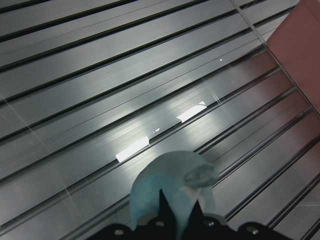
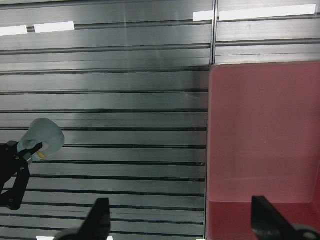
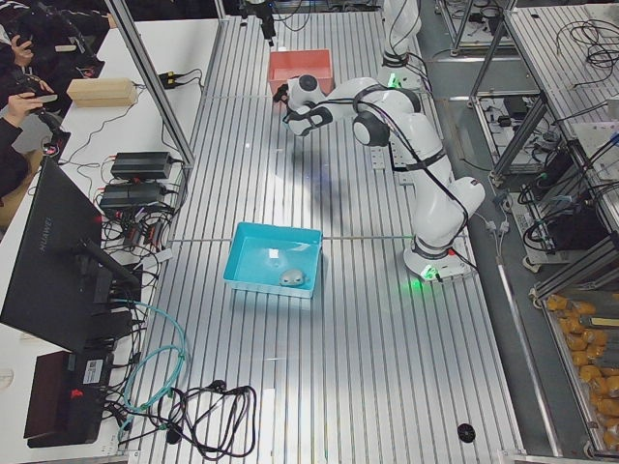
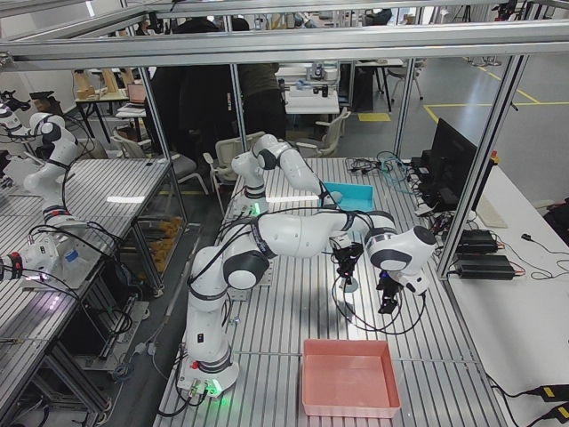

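Note:
My left gripper is shut on a pale teal, rounded object (image 2: pixel 46 134) with a small yellow part, held in the air left of the pink tray (image 2: pixel 262 130). In the left wrist view this object (image 1: pixel 170 185) fills the lower middle, blurred, with the tray's red side at the upper right. My right gripper stands open above the slatted surface at the tray's edge, nothing between its fingers.
A turquoise tray (image 3: pixel 272 261) holding a grey rounded object (image 3: pixel 292 277) stands nearer the left camera. A monitor (image 3: pixel 58 256), cables and power units line one side. The slatted table middle is clear.

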